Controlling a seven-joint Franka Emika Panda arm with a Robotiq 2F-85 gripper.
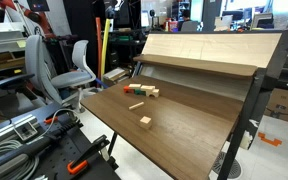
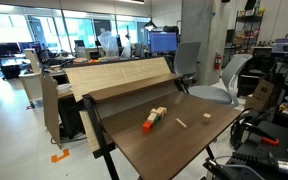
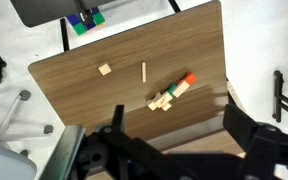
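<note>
High over the brown table (image 3: 69,85), my gripper stands open with nothing between its fingers, which show dark along the bottom of the wrist view. A small pale wooden block (image 3: 104,69) lies alone on the tabletop; in exterior view 1 this block (image 1: 145,122) is near the front. A thin wooden stick (image 3: 143,73) lies apart from it. Beyond the stick is a cluster of small blocks, with a red block (image 3: 190,78) at one end, a green block (image 3: 173,89) and several pale wooden pieces (image 3: 160,101). Exact contacts within the cluster cannot be told.
A raised wooden shelf (image 1: 199,65) runs along one long side of the table, with a light panel (image 1: 219,47) above it. Dark posts (image 1: 246,125) stand at the table's end. A grey chair (image 1: 62,75) is beside it. Much of the tabletop is bare.
</note>
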